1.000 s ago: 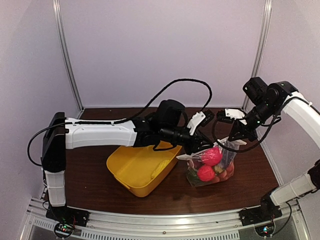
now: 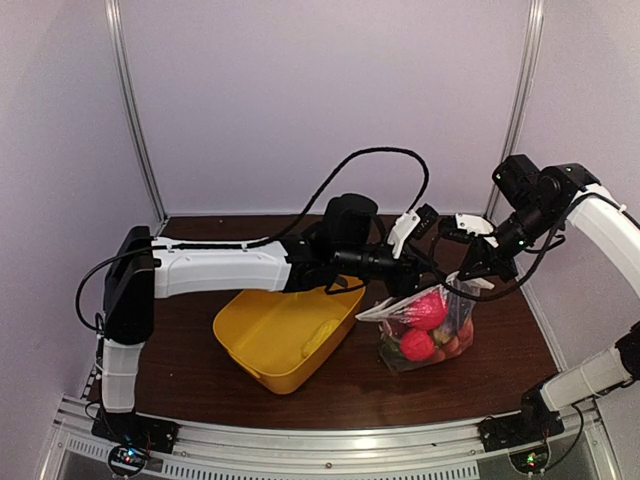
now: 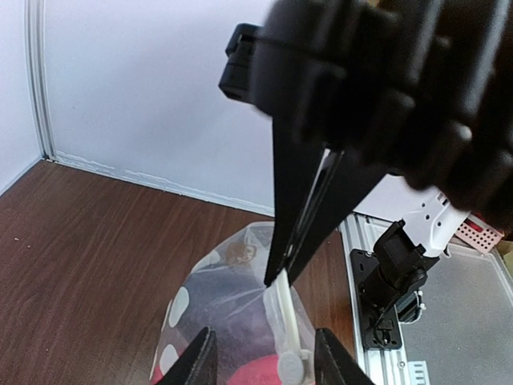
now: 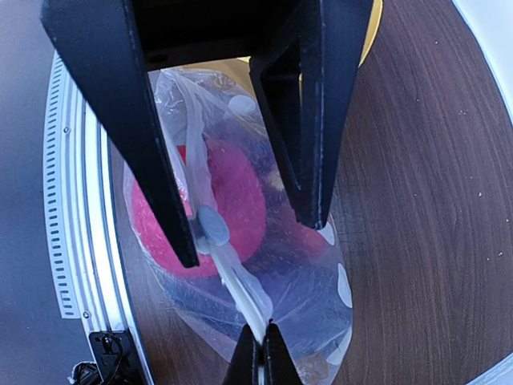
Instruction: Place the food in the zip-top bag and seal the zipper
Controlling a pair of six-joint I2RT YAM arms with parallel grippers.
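Observation:
The clear zip top bag (image 2: pixel 430 340) stands on the table with food inside, including two bright pink round pieces (image 2: pixel 417 345). At the bag's right top corner my right gripper is shut on the white zipper strip (image 4: pixel 239 289). My left gripper is part open over the bag's mouth; its fingers (image 4: pixel 160 180) stand on either side of the strip. Between them shows the round zipper slider (image 4: pixel 212 226), nearer one finger and not clamped. How far the zipper is closed cannot be told.
A yellow bin (image 2: pixel 235 335) stands left of the bag under the left arm, with a yellow item (image 2: pixel 320 338) inside. Bare brown table (image 2: pixel 180 370) lies left of the bin and in front of the bag. The two grippers are close together.
The bag and right arm shifted slightly right earlier.

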